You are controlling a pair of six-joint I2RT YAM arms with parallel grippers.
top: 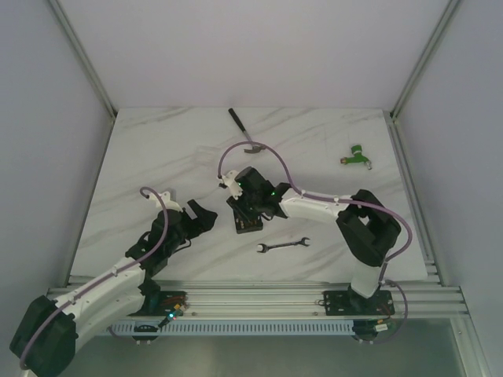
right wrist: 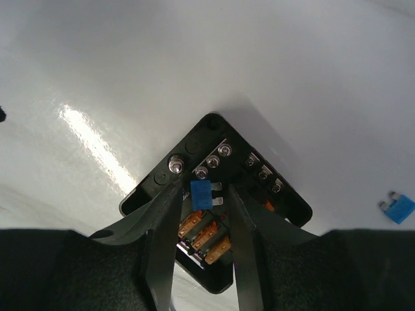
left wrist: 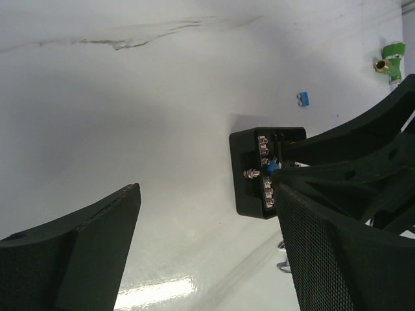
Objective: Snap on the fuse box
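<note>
The black fuse box [top: 248,224] lies on the white table; in the right wrist view its housing [right wrist: 281,199] holds metal terminals, orange fuses and a blue piece [right wrist: 201,194]. My right gripper is open right over the box, a finger either side of the blue piece. My left gripper [top: 203,216] hangs left of the box, part open, nothing between its fingers; in the left wrist view its two pads frame table and, by the right pad, part of the box.
A second blue piece [right wrist: 400,208] lies apart from the box. A wrench [top: 281,245] lies in front, a hammer [top: 245,133] behind, a green fitting [top: 356,156] at back right. The table's left part is clear.
</note>
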